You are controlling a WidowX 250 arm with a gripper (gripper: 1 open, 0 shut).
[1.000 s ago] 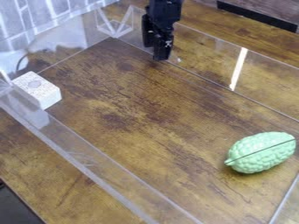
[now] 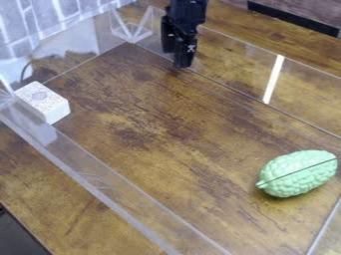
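My black gripper (image 2: pixel 178 50) hangs at the top centre of the camera view, above the back of the wooden surface, with nothing visible held; its fingers are small and dark. A pale green, bumpy oval object (image 2: pixel 301 170), like a bitter melon, lies at the lower right. A white speckled block (image 2: pixel 43 102) sits at the left, far from the gripper.
Clear plastic walls (image 2: pixel 107 205) border the wooden work surface (image 2: pixel 173 139). The middle of the surface is bare. A patterned light cloth or backdrop shows at the top left.
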